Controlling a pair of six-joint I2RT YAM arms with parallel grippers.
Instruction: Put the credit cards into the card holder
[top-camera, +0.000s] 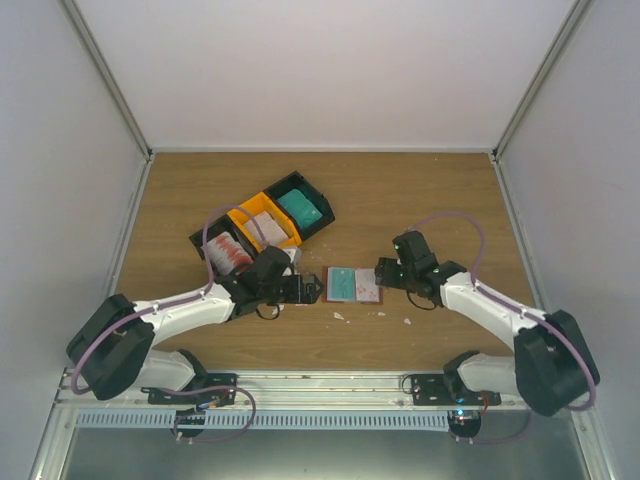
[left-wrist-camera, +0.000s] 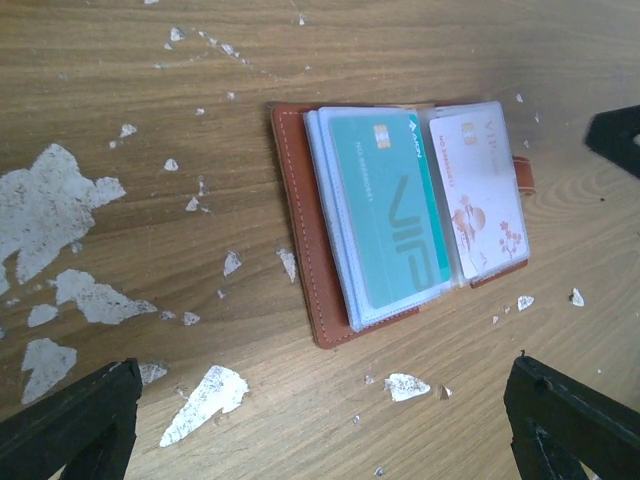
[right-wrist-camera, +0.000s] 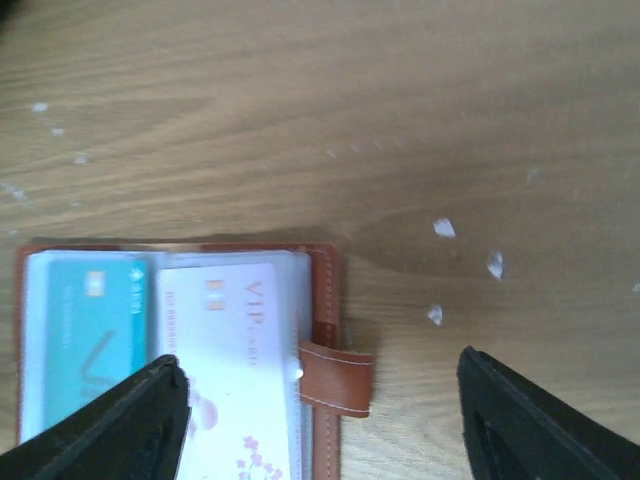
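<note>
The brown card holder lies open and flat on the table, between my two grippers. A teal card fills its left sleeve, and a white card with a floral print sits in the right one. Just off the holder's left side, my left gripper is open and empty. My right gripper hangs by the holder's right edge, its fingers well apart with nothing between them; the brown clasp strap shows beneath.
Behind the left arm stand three joined trays: a black tray with teal cards, an orange tray with white cards, and a black tray with red-and-white cards. The table's right and back are bare.
</note>
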